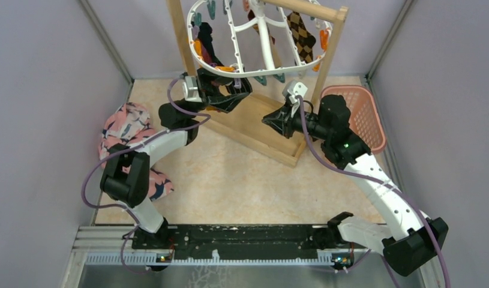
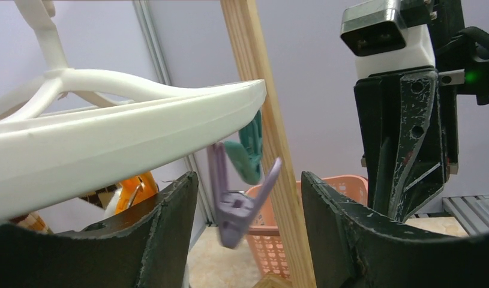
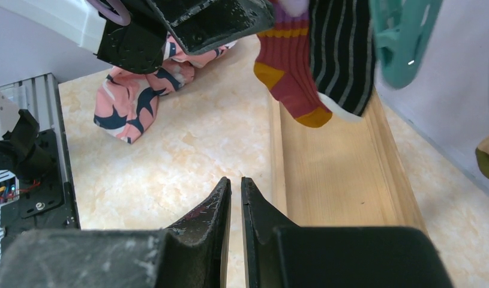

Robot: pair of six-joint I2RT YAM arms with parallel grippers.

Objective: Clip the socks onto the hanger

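Observation:
The white hanger (image 1: 258, 73) carries coloured clips and several hanging socks. My left gripper (image 1: 234, 96) is open at its front left; in the left wrist view a lilac clip (image 2: 234, 213) hangs between its fingers. A red-and-mustard sock (image 3: 287, 78) and a black striped sock (image 3: 341, 48) hang beside it in the right wrist view, their tops hidden. My right gripper (image 1: 272, 121) points toward them from the right, below the hanger, its fingertips close together with nothing visible between them.
A salmon basket (image 1: 374, 120) stands at the right, patterned cloth (image 1: 125, 132) at the left. The wooden stand's base (image 1: 254, 144) is below the hanger. The front floor is clear.

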